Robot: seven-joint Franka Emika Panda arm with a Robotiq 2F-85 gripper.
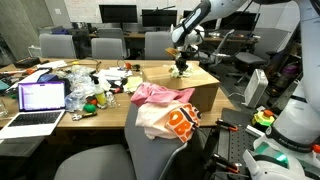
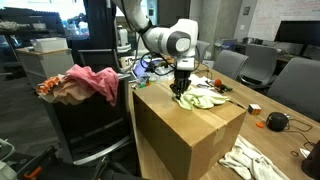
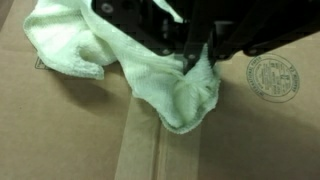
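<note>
A pale green cloth [image 2: 207, 98] lies crumpled on top of a cardboard box [image 2: 175, 128]. My gripper [image 2: 182, 90] reaches down from above to the cloth's near left part and is shut on it. In the wrist view, folds of the cloth [image 3: 160, 85] run up between the dark fingers, with the rest spreading left over the cardboard. The gripper hides part of those folds. From exterior view 1, the gripper [image 1: 179, 64] and cloth [image 1: 181, 72] appear small at the far box.
White cloth [image 2: 255, 158] lies beside the box at lower right. A chair holds pink cloth [image 2: 95, 80] and orange-patterned cloth [image 2: 65, 90]. A laptop [image 1: 40, 103] and several small objects crowd the long table. Bare cardboard surrounds the cloth's near end.
</note>
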